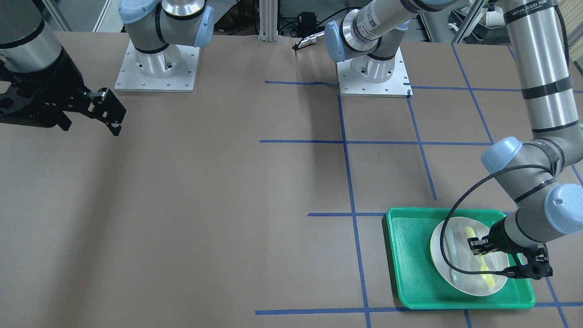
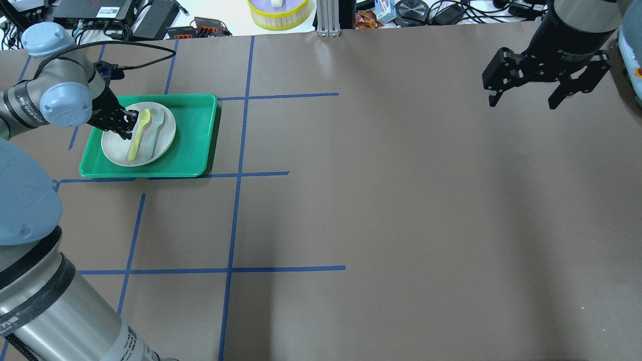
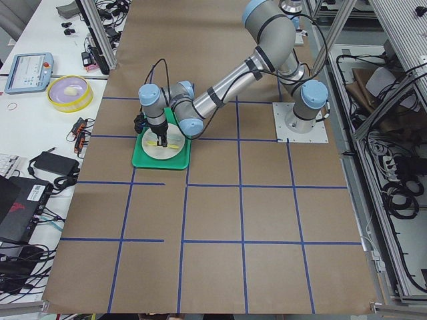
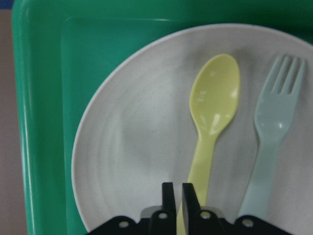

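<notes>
A white plate (image 4: 127, 137) lies in a green tray (image 2: 192, 138), holding a yellow spoon (image 4: 212, 98) and a pale blue fork (image 4: 274, 122) side by side. My gripper is low over the plate at the spoon's handle. In the left wrist view its two dark fingertips stand a short gap apart, the handle showing behind and between them; whether it grips the handle I cannot tell. In the front view the gripper (image 1: 481, 246) partly hides the spoon.
The table (image 1: 207, 207), marked with blue tape lines, is largely bare left of the tray in the front view. Another arm's black tool (image 1: 93, 109) hangs at the left; further arm bases stand along the back edge.
</notes>
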